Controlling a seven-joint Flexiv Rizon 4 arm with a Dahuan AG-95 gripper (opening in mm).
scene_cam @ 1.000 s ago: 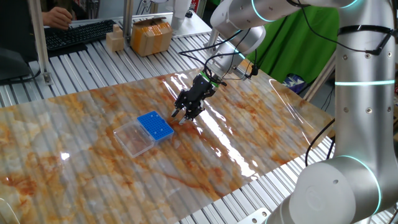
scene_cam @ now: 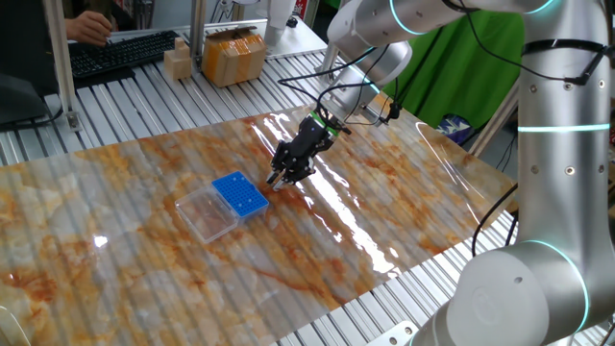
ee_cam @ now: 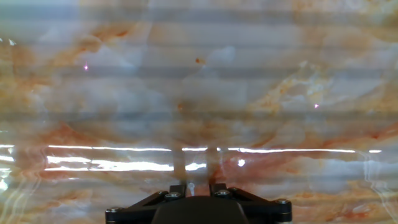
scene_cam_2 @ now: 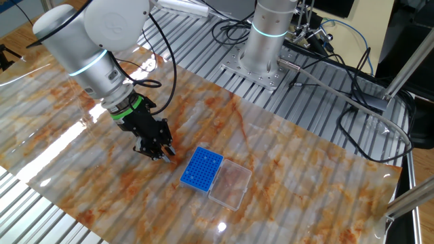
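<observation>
My gripper is low over the marbled table, part open, its fingers a narrow gap apart. Within that gap, closer to the left finger [ee_cam: 178, 190], a small clear piece [ee_cam: 191, 187] shows, perhaps a little tube; the space on its right looks free. In exterior view 2 the gripper [scene_cam_2: 166, 155] points down beside a blue rack [scene_cam_2: 203, 169] with a grid of holes, without touching it. A few pale spots mark the rack's top. Its clear lid [scene_cam_2: 231, 184] lies opened out on the far side from the gripper. The fingertips' lower ends are hard to make out.
The marbled sheet [scene_cam: 115, 279] is glossy, with bright reflections and wide bare areas. At the back stand a cardboard box [scene_cam: 233, 56], wooden blocks [scene_cam: 178, 61] and a keyboard [scene_cam: 125, 55], where a person's hand [scene_cam: 88, 28] rests. Cables hang along the arm.
One second ago the fingers stood wider apart; they have drawn closer together. The arm has hardly moved, and the rack and lid are where they were.
</observation>
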